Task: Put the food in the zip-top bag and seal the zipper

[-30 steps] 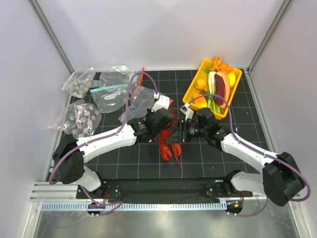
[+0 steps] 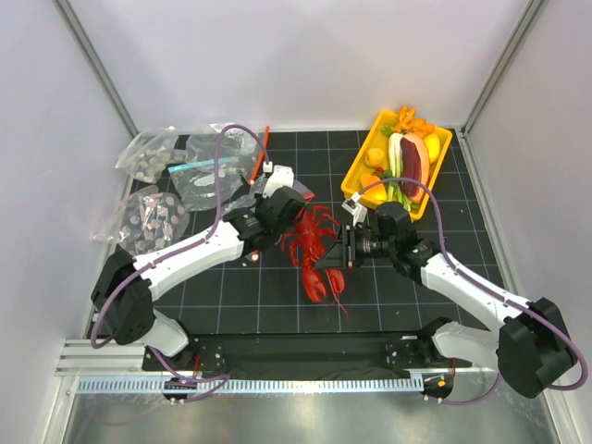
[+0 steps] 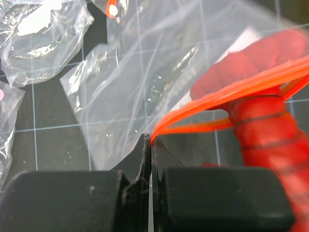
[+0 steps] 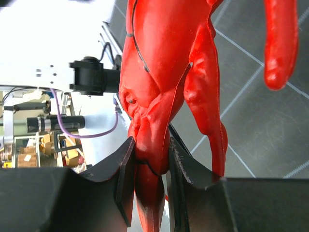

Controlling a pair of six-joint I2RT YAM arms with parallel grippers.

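Note:
A clear zip top bag (image 3: 140, 82) with an orange zipper edge (image 3: 227, 91) spreads across the left wrist view. My left gripper is shut on one end of that orange edge. The red lobster (image 2: 313, 236) spans the bag's mouth: its tail (image 3: 260, 55) shows through the film, while the banded body lies outside. In the right wrist view, my right gripper is shut on a narrow part of the red lobster (image 4: 157, 48). From above, the left arm hides much of the bag.
At the back right stands a yellow bin (image 2: 353, 176) of toy fruit and vegetables. Other clear bags lie at the back left, among them one with a blue strip (image 2: 203, 165). Dark tiles (image 2: 250, 296) are bare at the front.
My left gripper has moved to the left, uncovering more of the lobster from above. The lobster's front end and the right gripper have shifted slightly to the right.

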